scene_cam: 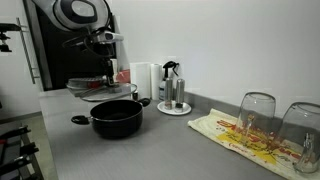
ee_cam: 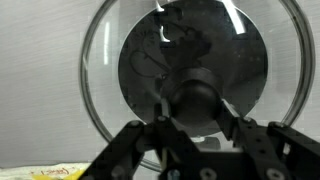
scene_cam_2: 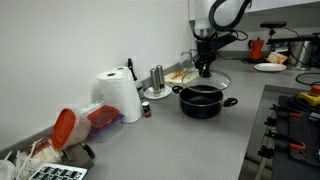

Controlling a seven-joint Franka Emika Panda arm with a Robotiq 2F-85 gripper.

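Held above the black pot [scene_cam: 117, 122] is a round glass lid [scene_cam: 103, 95] with a pale rim. My gripper [scene_cam: 108, 80] is shut on the lid's black knob [ee_cam: 194, 100]. Seen from the wrist, the pot's dark inside [ee_cam: 150, 75] shows through the glass, nearly centred in the lid. In exterior view 2 the lid [scene_cam_2: 222, 80] looks slightly tilted over the pot [scene_cam_2: 205, 104], and a gap separates them. The pot stands upright on the table with a handle on each side.
A plate [scene_cam: 174, 108] with shakers and a spray bottle stands behind the pot. Two upturned glass jars [scene_cam: 256, 112] rest on a patterned cloth [scene_cam: 225, 130] at the right. Exterior view 2 shows red-lidded containers [scene_cam_2: 70, 128] and paper towel rolls. The grey table in front is clear.
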